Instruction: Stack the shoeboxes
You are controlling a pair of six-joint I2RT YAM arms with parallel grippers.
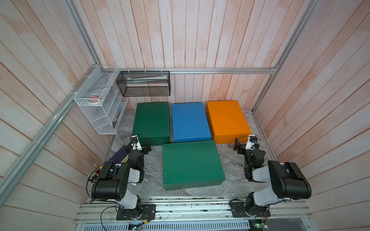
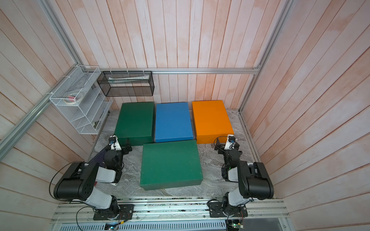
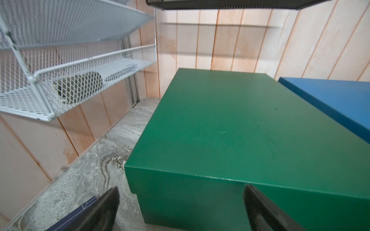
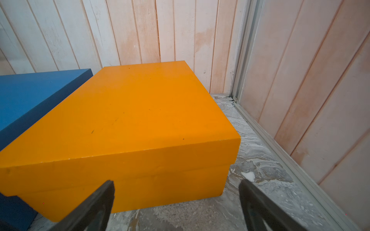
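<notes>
Four shoeboxes lie separately on the marble floor. A dark green one (image 1: 151,119), a blue one (image 1: 189,119) and an orange one (image 1: 227,117) form a back row; a wider green one (image 1: 191,165) lies in front of them at the middle. My left gripper is open, facing the near end of the back green box, with nothing between its fingers. My right gripper is open and empty, facing the near end of the orange box.
A white wire shelf (image 1: 96,100) hangs on the left wall and a black mesh basket (image 1: 142,92) above the back row. Dark items lie by my left arm. Narrow floor strips are free beside the front box and along the right wall.
</notes>
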